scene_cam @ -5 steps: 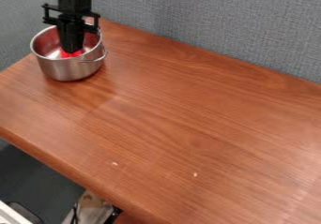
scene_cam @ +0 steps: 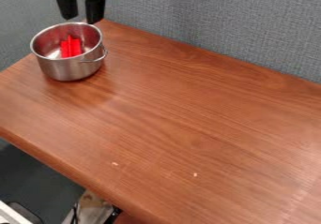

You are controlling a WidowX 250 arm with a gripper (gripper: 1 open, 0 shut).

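A steel pot (scene_cam: 69,67) stands near the left corner of the wooden table, with a bright red object (scene_cam: 71,46) inside it. My black gripper (scene_cam: 81,14) hangs above the pot at the top of the view, open, with nothing seen between its fingers.
The wooden table (scene_cam: 201,125) is clear apart from the pot and a few small pale specks. A grey wall runs along the back. Cables and some gear lie below the table's front left edge.
My gripper has risen out of the pot to above it, leaving the red object inside, now fully in sight.
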